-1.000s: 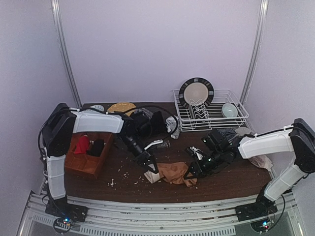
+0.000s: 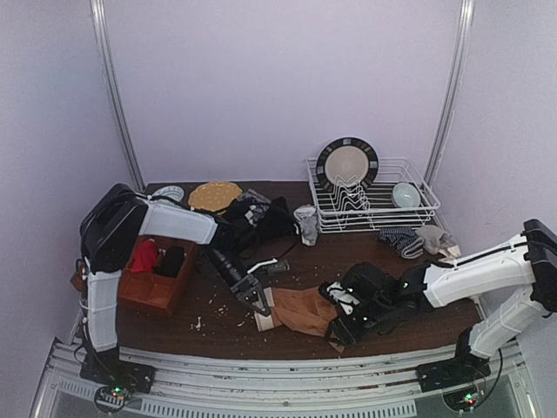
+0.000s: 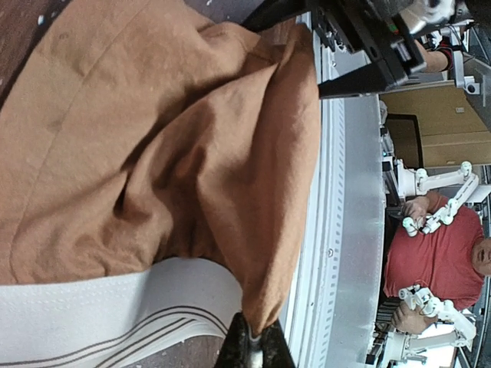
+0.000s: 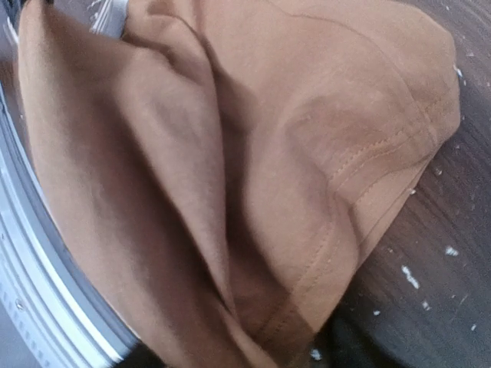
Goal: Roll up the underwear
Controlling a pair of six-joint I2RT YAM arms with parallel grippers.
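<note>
The brown underwear with a white waistband lies spread and rumpled near the table's front. My left gripper is shut on a fold of the cloth at the waistband end, on the left. My right gripper is at the other end, its fingers apart in the left wrist view, right at the cloth's edge; whether cloth is between them is unclear. In the right wrist view its fingertips are mostly hidden or blurred.
A wooden tray with rolled clothes sits at left. Dark clothes lie at the back, a white dish rack at back right, folded items below it. The table's metal front edge is close to the underwear.
My right gripper has moved a little toward the front edge at the underwear's right end. My left arm shifted slightly, and the waistband end looks a little more spread.
</note>
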